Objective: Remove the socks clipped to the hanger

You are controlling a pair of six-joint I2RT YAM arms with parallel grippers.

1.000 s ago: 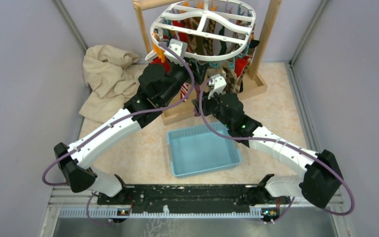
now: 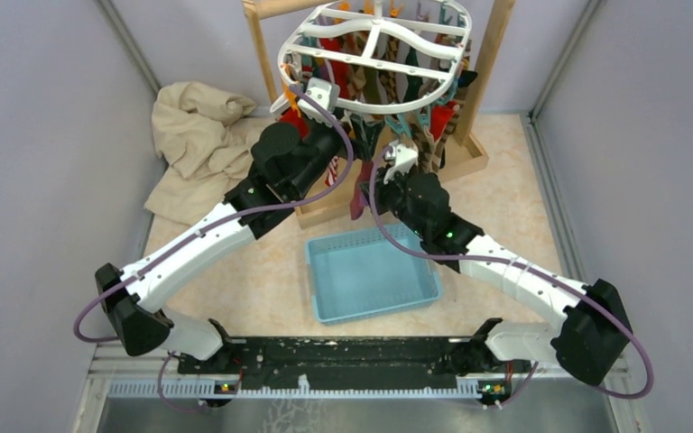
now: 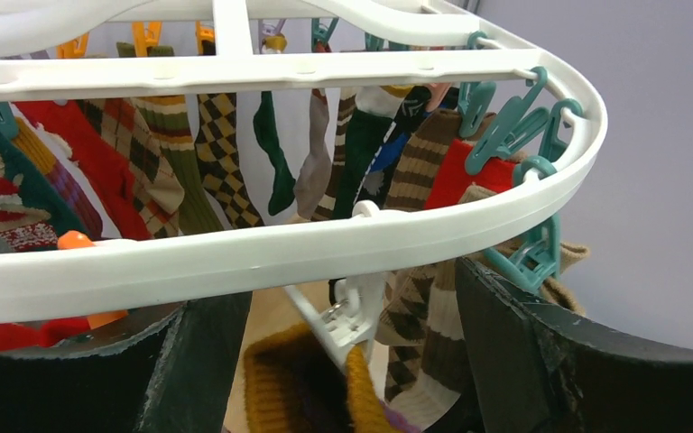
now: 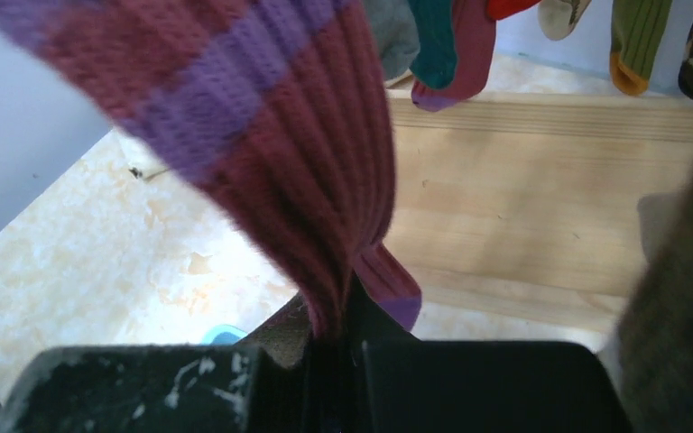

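My left gripper stands open just under the front rim of the white hanger (image 3: 325,248). Between its fingers, apart from both, a pale clip (image 3: 350,316) hangs above the mustard cuff (image 3: 280,374) of a sock; whether the clip still grips that cuff cannot be made out. My right gripper is shut on a maroon and purple ribbed sock (image 4: 289,153), which stretches up and left out of view while its toe droops behind the fingers. In the top view the maroon sock (image 2: 357,200) hangs beside my right gripper (image 2: 372,191), below my left gripper (image 2: 365,135).
Several other socks hang on teal clips (image 3: 505,135) and orange clips around the hanger. A light blue basket (image 2: 374,318) lies empty on the floor in front of the wooden stand (image 2: 469,162). Beige cloth (image 2: 198,149) is heaped at the left.
My right gripper has shifted slightly right, and more of the maroon sock shows beside it. The hanger has swung a little to the right. My left arm has moved only slightly.
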